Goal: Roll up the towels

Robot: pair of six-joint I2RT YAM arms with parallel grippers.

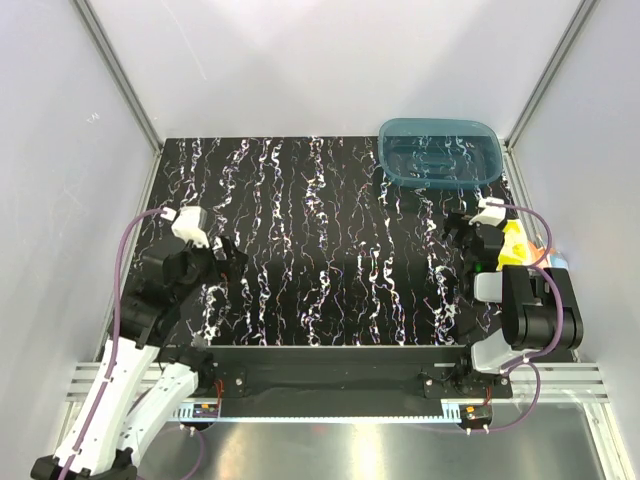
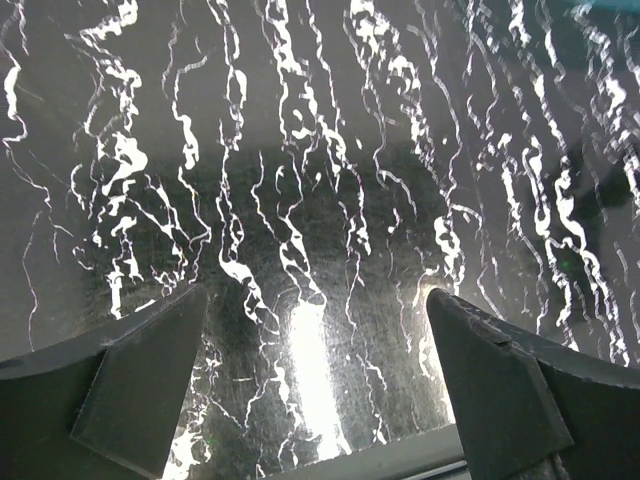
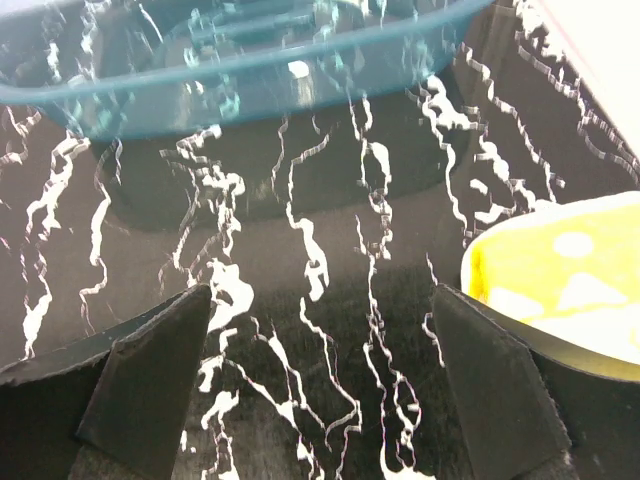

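Note:
A yellow towel with white patterns lies at the right edge of the table, partly hidden behind my right arm; in the right wrist view this yellow cloth is right of the fingers. Beside it in the top view is some orange and light blue cloth. My right gripper stands open over the dark marbled table, empty. My left gripper is open above the left part of the table, with only the table surface between its fingers.
A translucent blue bin stands at the back right, beyond my right gripper. The middle and left of the marbled table are clear. White walls enclose the back and sides.

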